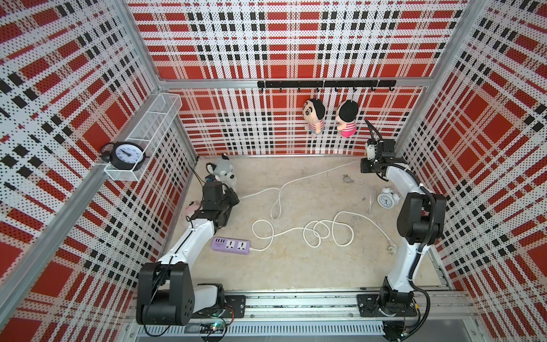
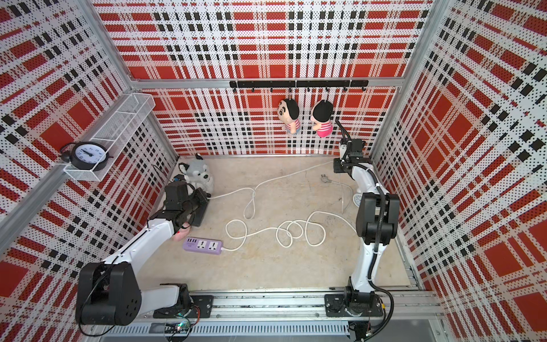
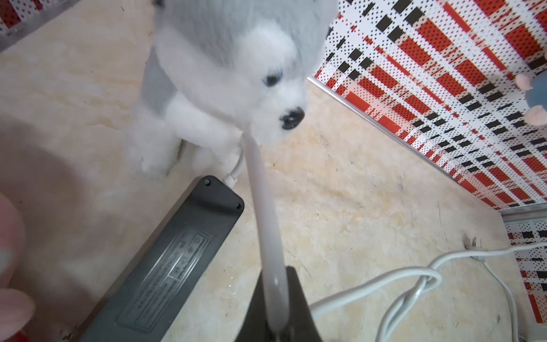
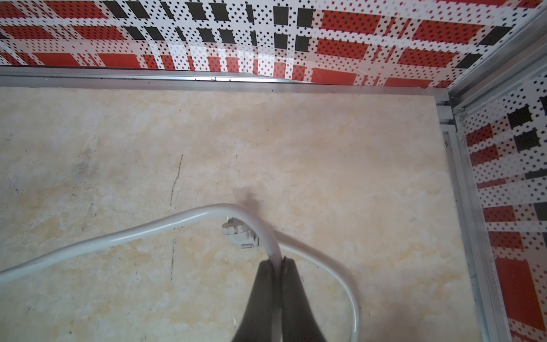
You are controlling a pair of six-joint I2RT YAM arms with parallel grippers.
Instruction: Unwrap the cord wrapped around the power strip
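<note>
A dark grey power strip (image 3: 176, 262) shows its labelled underside in the left wrist view, and no cord is wound around it. A white cord (image 3: 262, 193) leaves its end and arcs up to my left gripper, which is shut on it. From there the cord (image 1: 307, 177) runs across the back of the table with one loose loop. My right gripper is shut on this cord at the back right. A plug (image 4: 240, 232) lies on the table near it, with a cord trailing right.
A purple power strip (image 1: 230, 245) sits at the front left, its white cord in loose coils rightwards. A husky plush (image 3: 228, 74) stands beside the dark strip. A small white clock (image 1: 388, 197) is near the right arm. The back right corner is otherwise clear.
</note>
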